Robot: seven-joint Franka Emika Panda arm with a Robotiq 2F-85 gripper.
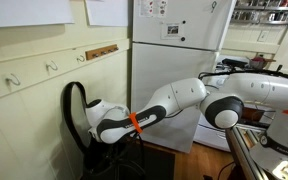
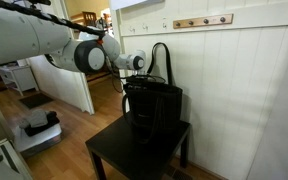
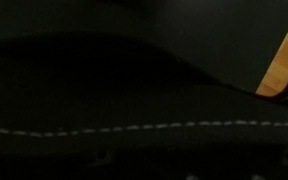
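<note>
A black bag [image 2: 156, 108] stands upright on a black table [image 2: 119, 150], its long strap [image 2: 168, 60] looping up against the wall. The arm's white wrist [image 1: 108, 118] is above and beside the bag, with the dark gripper [image 1: 106, 148] pointing down close to it. Against so much black, the fingers barely show. In the wrist view, dark fabric [image 3: 104, 105] with a pale line of stitching fills most of the picture, very near the camera. My gripper is open; how its fingers lie against the bag is hidden.
A rail with wall hooks [image 1: 52, 66] runs along the white wall behind the table. The fridge [image 1: 162, 75] stands farther back. Wooden floor [image 2: 74, 120] is bare beside the table, and a grey object [image 2: 36, 128] lies to the left.
</note>
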